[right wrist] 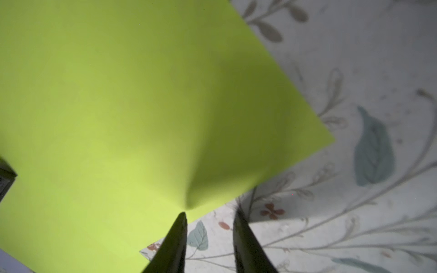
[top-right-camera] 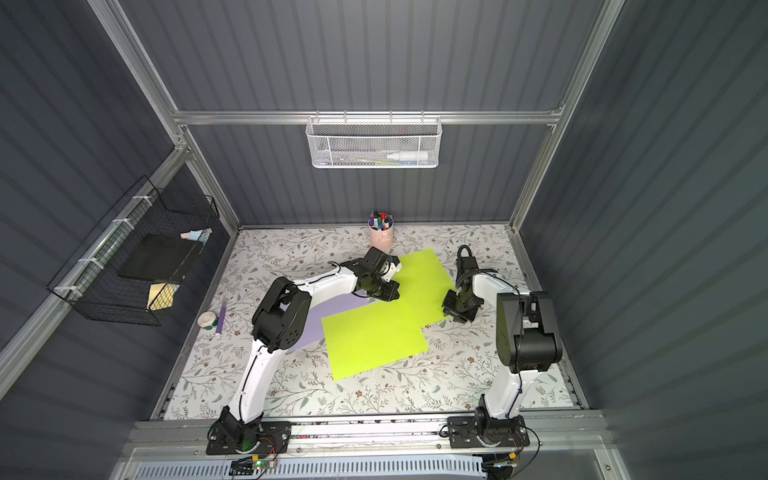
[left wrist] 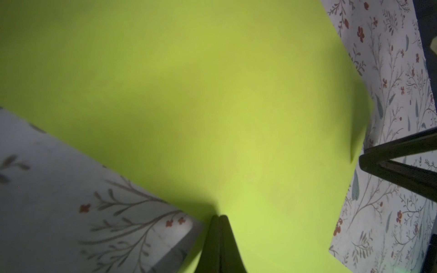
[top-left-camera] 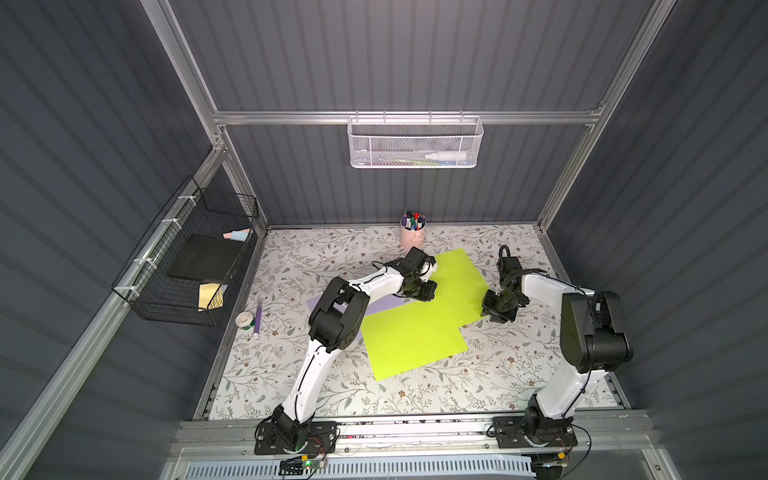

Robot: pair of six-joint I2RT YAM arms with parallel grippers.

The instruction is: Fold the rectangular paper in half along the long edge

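Yellow-green paper (top-left-camera: 460, 284) lies in the middle of the table, with more yellow-green paper (top-left-camera: 408, 344) towards the front and purple paper (top-right-camera: 316, 328) partly under the left arm. My left gripper is shut, its tips down on the yellow paper near an edge, nothing seen between them. My right gripper is open, its tips low at the yellow paper's right-hand edge, near a corner, with nothing held between them.
A pink pen cup (top-left-camera: 412, 236) stands behind the paper. A tape roll (top-left-camera: 245, 320) and a purple pen (top-left-camera: 257, 316) lie at the left. Wire baskets hang on the left and back walls.
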